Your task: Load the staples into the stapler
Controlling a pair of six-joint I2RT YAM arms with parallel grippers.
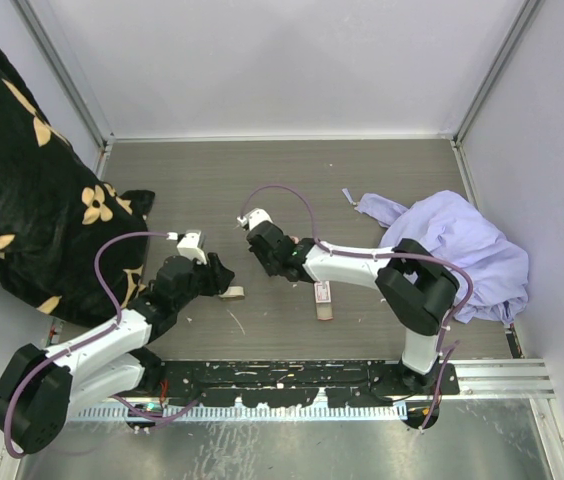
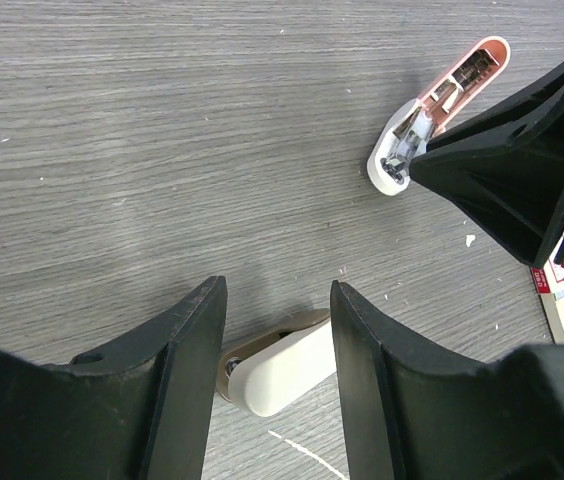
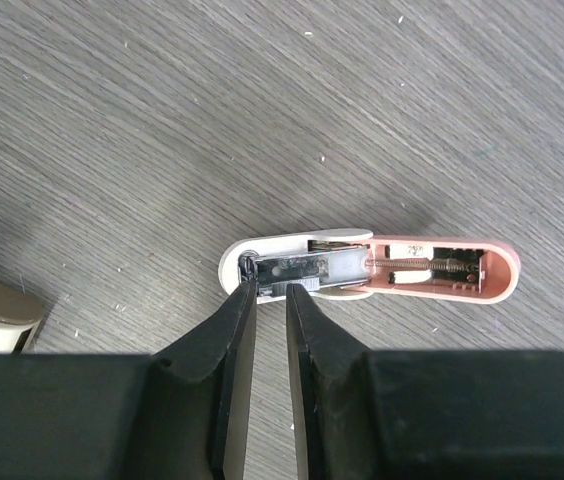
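Observation:
An opened stapler [image 3: 490,272], white at one end and pink at the other, lies on the table with its metal channel facing up. Above its white end, my right gripper is nearly closed, with a short silver staple strip [image 3: 280,288] at its fingertips. Whether the strip touches the channel is unclear. My left gripper is open, its fingers apart over a white and brown piece [image 2: 287,372] low on the table. That piece shows between and beyond the fingers. From above, the right arm covers most of the stapler.
A small red and white box [image 1: 323,300] sits by the right arm, on its front side. Purple cloth [image 1: 457,250] fills the right side, and a dark flowered blanket [image 1: 52,180] the left. The table's back half [image 1: 262,165] is clear.

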